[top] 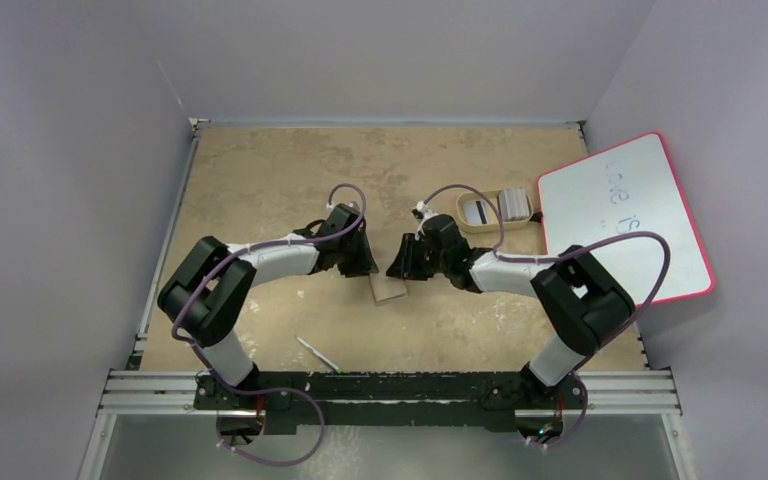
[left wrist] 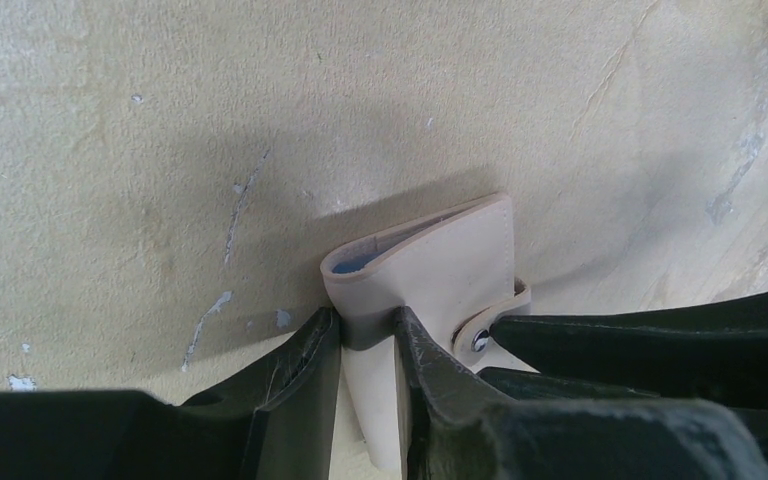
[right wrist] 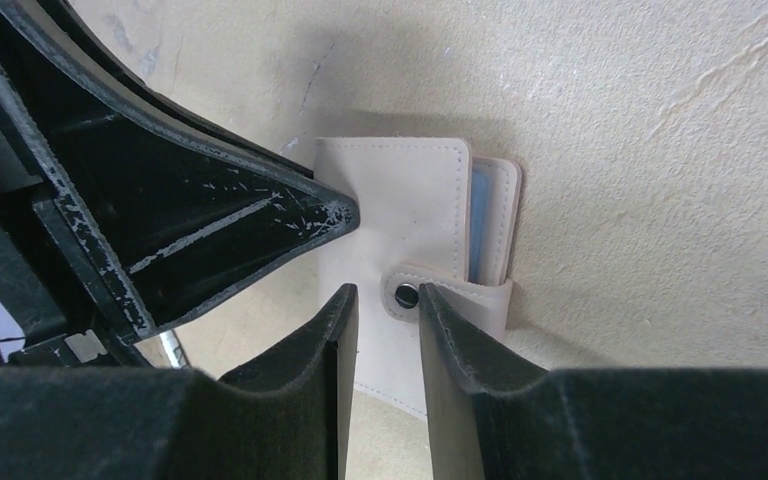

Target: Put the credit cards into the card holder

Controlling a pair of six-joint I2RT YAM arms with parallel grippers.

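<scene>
A pale pink leather card holder (top: 388, 290) lies on the table between my grippers, a blue inner part showing in its slot and a strap with a snap (right wrist: 406, 296). In the left wrist view, my left gripper has its fingertips at the holder's folded end, partly spread; whether they grip it is unclear. In the right wrist view, my right gripper is partly open over the holder's face, one fingertip at the snap strap. The other gripper's black body reaches over the holder in each wrist view.
A shallow tan box (top: 467, 225) with stacks of cards stands behind the right arm. A whiteboard (top: 620, 210) lies at the right, and a pen (top: 318, 354) near the front edge. The table's back left is clear.
</scene>
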